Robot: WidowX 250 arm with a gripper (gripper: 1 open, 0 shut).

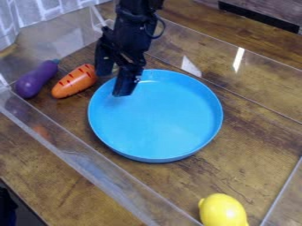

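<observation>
My black gripper point(115, 69) hangs from the top centre, open, over the back-left rim of a large blue plate point(154, 122), with nothing seen between its fingers. An orange toy carrot point(73, 82) lies left of the plate, partly behind clear plastic; whatever is beside its top end is hidden by the gripper. A purple toy eggplant point(34, 81) lies farther left. A yellow toy lemon point(222, 212) lies at the front right.
A clear plastic wall point(48, 132) runs diagonally along the left, and other clear edges cross the right. The blue plate is empty. Bare wooden table point(253, 132) is free to the right.
</observation>
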